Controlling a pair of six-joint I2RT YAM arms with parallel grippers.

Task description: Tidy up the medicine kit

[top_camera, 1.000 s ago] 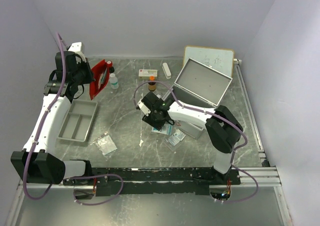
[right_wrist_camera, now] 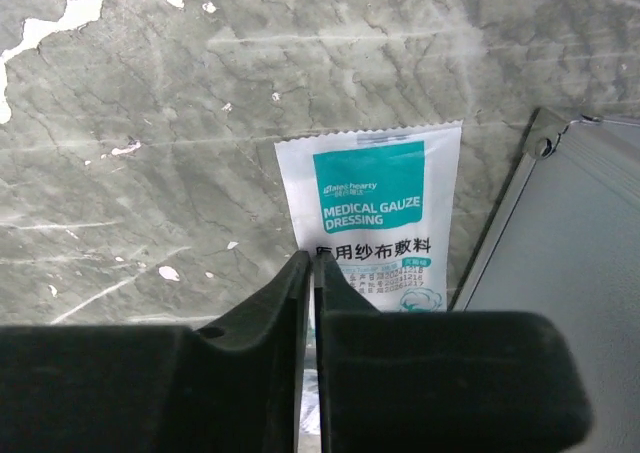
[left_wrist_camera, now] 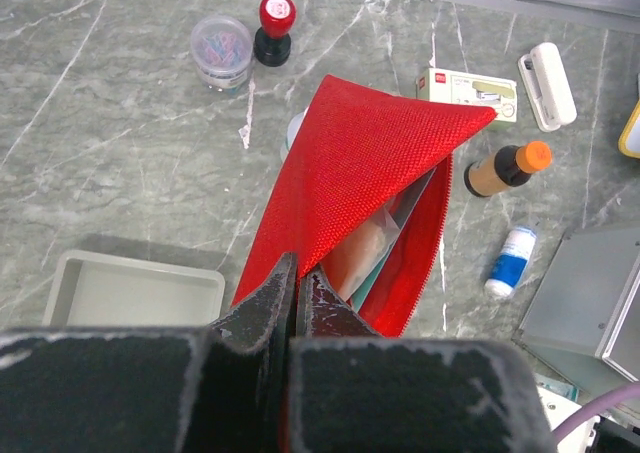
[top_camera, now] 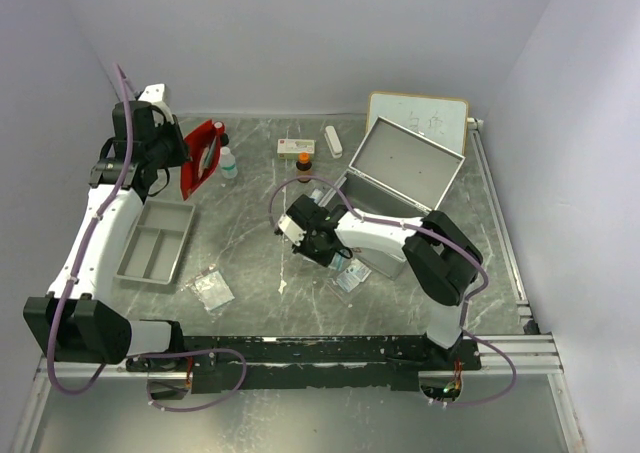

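My left gripper is shut on the edge of a red pouch (left_wrist_camera: 365, 168), holding it up above the table. The pouch gapes, and a clear-wrapped item (left_wrist_camera: 360, 253) shows inside. In the right wrist view a white and teal medical gauze packet (right_wrist_camera: 385, 198) lies flat beside the metal medicine box (right_wrist_camera: 570, 233). My right gripper is down at this packet's left side, fingertips almost together. Whether packet material lies between them cannot be made out. From above, the open-lidded medicine box (top_camera: 408, 163) stands right of the table's middle, partly behind the right arm.
A grey tray (top_camera: 124, 274) lies at the left, near a clear bag (top_camera: 212, 289). At the back are an orange-capped bottle (top_camera: 304, 166), a small box (top_camera: 296, 147), a stapler (top_camera: 333, 141) and a whiteboard (top_camera: 418, 115). More packets (top_camera: 350, 275) lie by the medicine box.
My right gripper has shifted slightly toward the front right and down over the gauze packet, covering more of it from above. The left arm and red pouch have stayed put.
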